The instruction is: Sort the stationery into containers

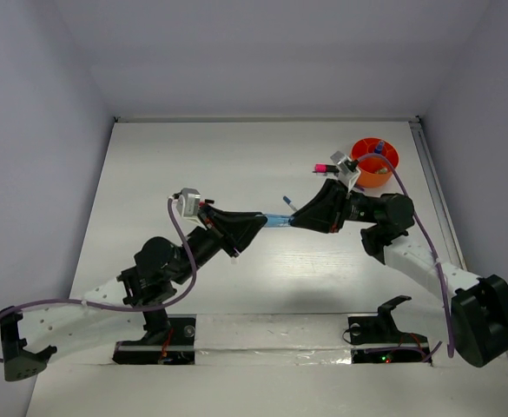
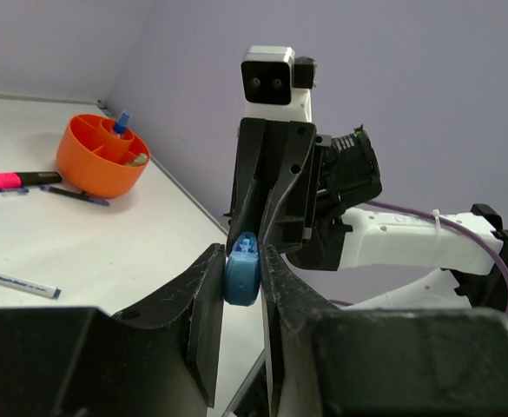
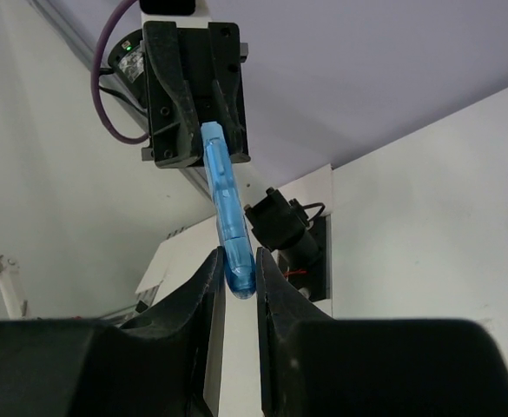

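Note:
A translucent blue pen-like item (image 1: 277, 221) is level between my two grippers above the table. My left gripper (image 1: 259, 222) is shut on one end of it; in the left wrist view its tip (image 2: 242, 269) shows end-on between the fingers. My right gripper (image 1: 293, 221) is at the other end; in the right wrist view the blue item (image 3: 227, 204) runs from its close-set fingers to the left gripper, and whether these grip it is unclear. The orange divided container (image 1: 366, 176) stands at the back right, holding a blue item and others.
A pink-and-black marker (image 2: 7, 180), a dark pen (image 2: 75, 195) and other small items lie beside the container. A white-and-blue marker (image 2: 17, 282) lies nearer on the table. The table's left half is largely clear.

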